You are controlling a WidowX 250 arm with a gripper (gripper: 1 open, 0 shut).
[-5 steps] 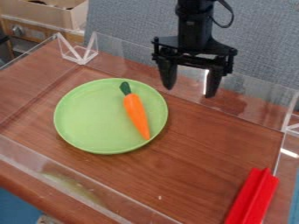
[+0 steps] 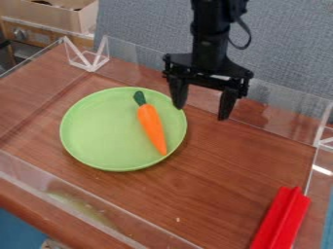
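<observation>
My black gripper (image 2: 202,102) hangs over the back of the wooden table with its two fingers spread wide and nothing between them, just to the right of and above the green plate (image 2: 93,141). An orange carrot (image 2: 151,126) with a dark green top lies on the plate, right of its centre, below and left of my gripper.
A red bar lies at the front right. Clear low walls with white corner brackets (image 2: 89,56) edge the table (image 2: 221,185). The middle right of the table is bare. A cardboard box (image 2: 46,14) stands beyond, at the back left.
My gripper has moved left and downward over the last second, closer to the plate and carrot, still open. The plate, carrot and red bar have not moved.
</observation>
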